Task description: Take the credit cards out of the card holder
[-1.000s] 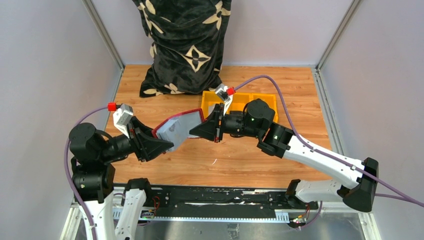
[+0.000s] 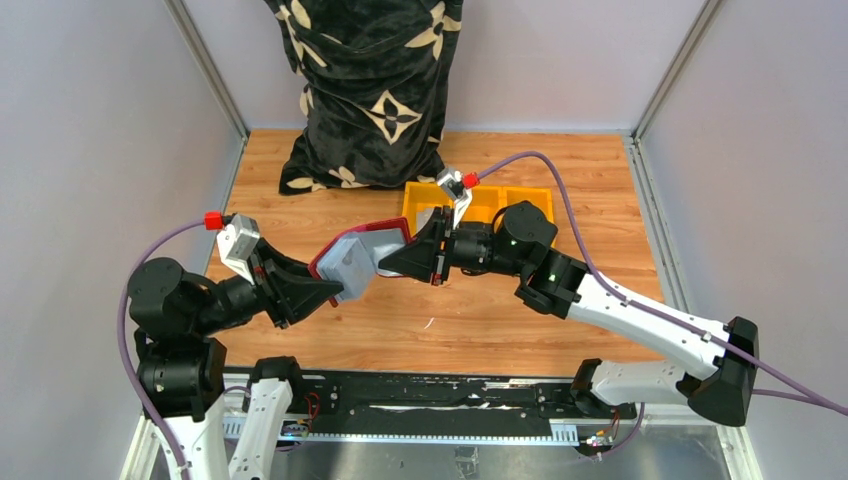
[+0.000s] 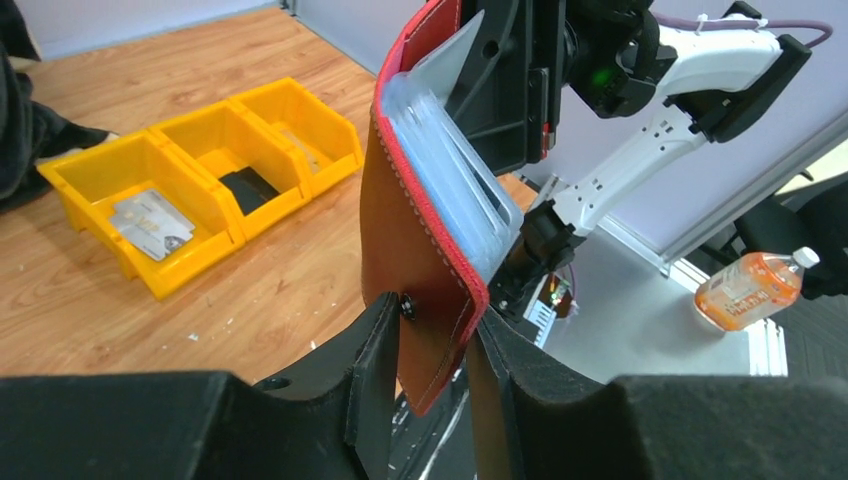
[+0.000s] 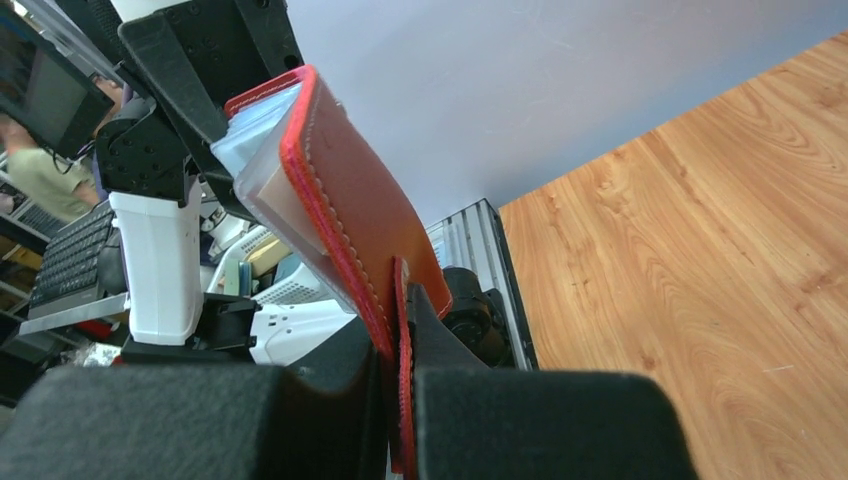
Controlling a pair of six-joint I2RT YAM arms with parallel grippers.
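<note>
The red-brown card holder (image 2: 340, 250) (image 3: 410, 230) (image 4: 355, 200) is held upright between the grippers, with translucent sleeves and cards (image 3: 450, 180) along its open side. My right gripper (image 2: 400, 262) is shut on the holder's edge. My left gripper (image 2: 318, 295) has its fingertips on either side of the holder's other end; whether they grip it is unclear.
A yellow three-compartment tray (image 2: 520, 197) (image 3: 145, 150) holds loose cards and a dark item at the back. A dark patterned cloth (image 2: 355, 90) lies behind it. The wooden table (image 2: 430, 335) is clear in front.
The left arm has shifted slightly toward the front-left since about a second ago. My right gripper is almost unmoved.
</note>
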